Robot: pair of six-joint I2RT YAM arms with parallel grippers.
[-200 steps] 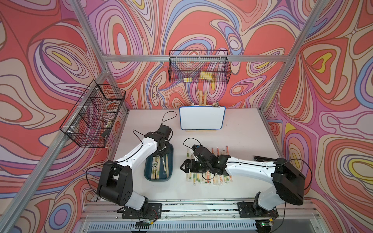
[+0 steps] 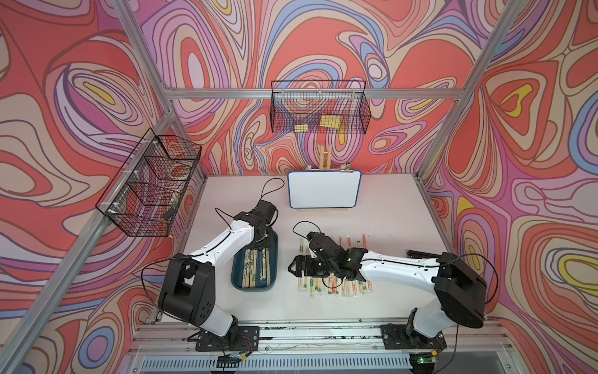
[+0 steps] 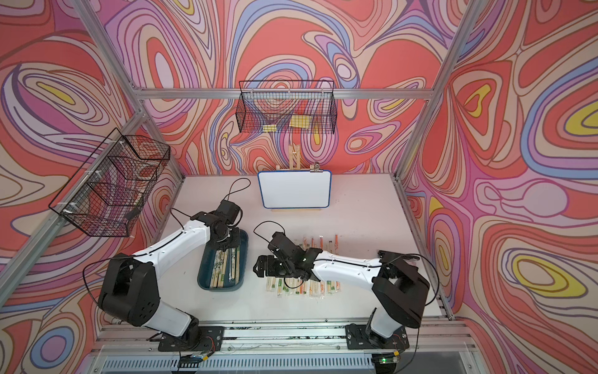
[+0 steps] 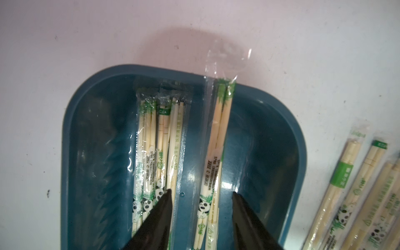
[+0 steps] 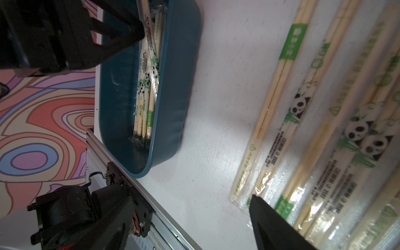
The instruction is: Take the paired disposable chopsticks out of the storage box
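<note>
The storage box (image 2: 234, 274), dark blue-green with rounded corners, stands on the left of the table with wrapped chopsticks inside. In the left wrist view, one wrapped pair (image 4: 214, 154) with green tips and panda print lies at a slant. Its clear wrapper end crosses the box's far rim. My left gripper is over the box, part open, its fingers on either side of this pair with gaps showing. Several more wrapped pairs (image 4: 150, 158) lie together along the box's left side. My right gripper is open above the table, right of the box.
Several wrapped chopstick pairs (image 5: 287, 120) lie side by side on the table, partly under the right arm. A whiteboard (image 2: 324, 189) stands at the back. Bare table separates the box from the loose pairs.
My left gripper has shifted slightly right over the box. The slanted pair near it has changed its angle a little. The right arm stays almost still.
</note>
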